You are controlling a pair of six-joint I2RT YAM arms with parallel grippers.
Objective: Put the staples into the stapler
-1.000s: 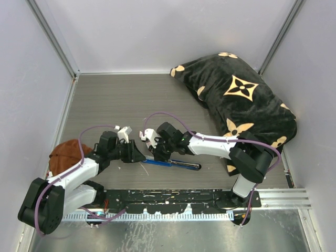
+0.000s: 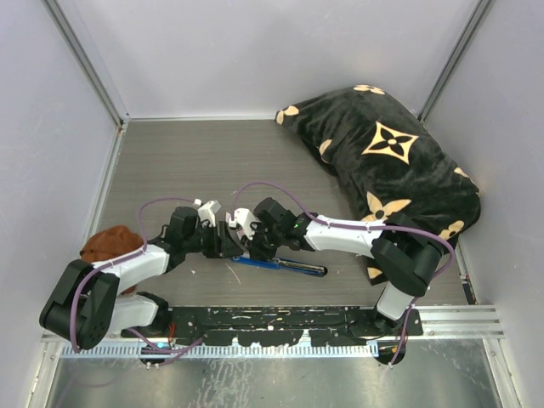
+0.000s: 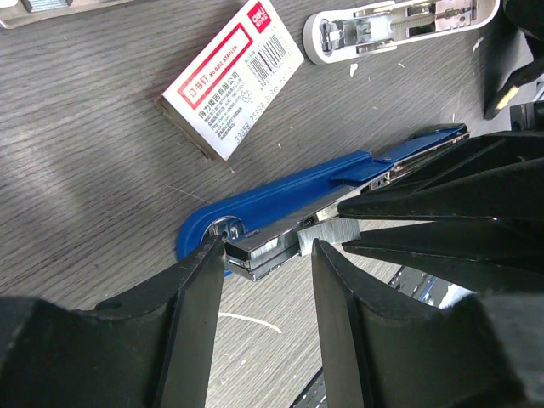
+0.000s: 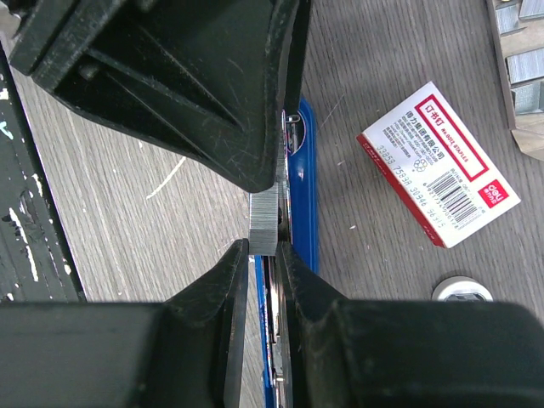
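The blue stapler (image 3: 280, 194) lies opened out on the table, its metal magazine (image 3: 276, 238) uppermost. A short silvery strip of staples (image 4: 263, 223) is pinched by my right gripper, which is shut on it. In the left wrist view that strip (image 3: 329, 235) is over or beside the magazine; whether it sits in the channel cannot be told. My left gripper is part open, its fingertips around the magazine's end. One left finger (image 4: 270, 170) covers part of the magazine in the right wrist view.
A red and white staple box (image 3: 231, 79) lies beside the stapler. A white stapler-like tool (image 3: 399, 25) and an open carton of staples (image 4: 525, 68) are beyond it. A brown cloth (image 2: 110, 245) and a dark cushion (image 2: 391, 153) flank the arms.
My left gripper has moved right, closer to the right gripper and over the stapler's end. The right arm has stayed about where it was.
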